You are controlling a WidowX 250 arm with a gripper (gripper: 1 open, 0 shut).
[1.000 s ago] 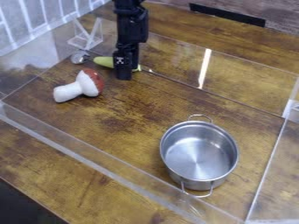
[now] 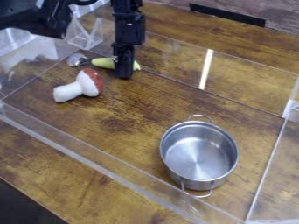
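Observation:
My black gripper (image 2: 124,68) is low at the back left, right at a pale green object (image 2: 103,62) with a silver end (image 2: 77,59). It looks closed, though whether anything is between the fingers is too small to tell. A white mushroom-like toy (image 2: 73,89) with a red part lies nearer, to the left. A steel pot (image 2: 198,157) with two wire handles stands at the front right.
The wooden table (image 2: 140,114) is clear in the middle and at the back right. Clear plastic walls or sheets edge the work area on the left, front and right.
The gripper has shifted slightly, and the green object's right end is now less hidden behind it. The mushroom toy and the pot have not moved.

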